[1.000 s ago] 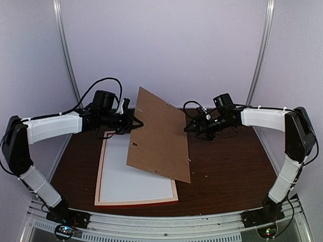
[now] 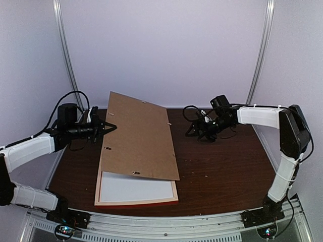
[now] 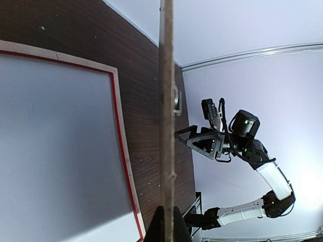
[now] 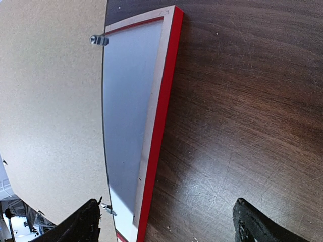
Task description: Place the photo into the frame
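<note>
My left gripper point(image 2: 114, 128) is shut on the left edge of a thin brown backing board point(image 2: 139, 136). In the left wrist view the board point(image 3: 167, 101) appears edge-on, rising from between the fingertips. The board is tilted above the frame point(image 2: 98, 191), covering most of it in the top view. The frame has pale wood and red sides point(image 4: 160, 116). Inside lies a plain white sheet point(image 2: 133, 188); whether it is the photo cannot be told. My right gripper point(image 2: 192, 132) is open, to the right of the board, nothing between its fingers.
Bare dark table point(image 2: 227, 171) stretches to the right of the frame. Small metal clips point(image 4: 99, 40) stick out along the board's edges. Pale walls point(image 2: 166, 50) enclose the table at the back and sides.
My left gripper has carried the board leftward, from over the frame's right side to covering most of it. The right gripper has shifted only slightly.
</note>
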